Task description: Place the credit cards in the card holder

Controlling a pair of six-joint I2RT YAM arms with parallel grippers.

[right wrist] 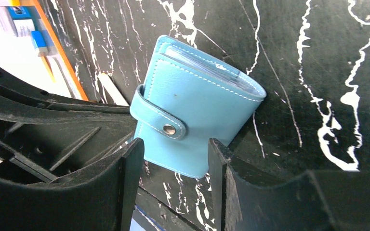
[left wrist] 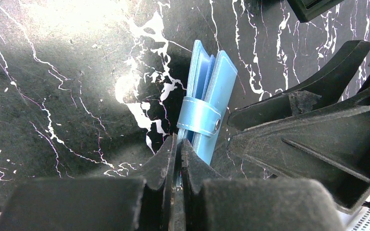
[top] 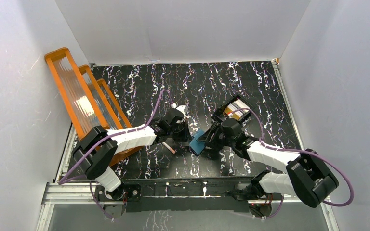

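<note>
The light blue card holder stands between my grippers on the marble table, its strap snapped round it. In the left wrist view it is seen edge-on, and my left gripper is shut at its near edge; whether anything thin is between the fingertips is unclear. My right gripper is part open, its fingers apart over the holder's lower part.
A dark box holding light items stands behind my right arm. Orange racks lean at the left, and a pale stick lies near my left arm. The back of the table is clear.
</note>
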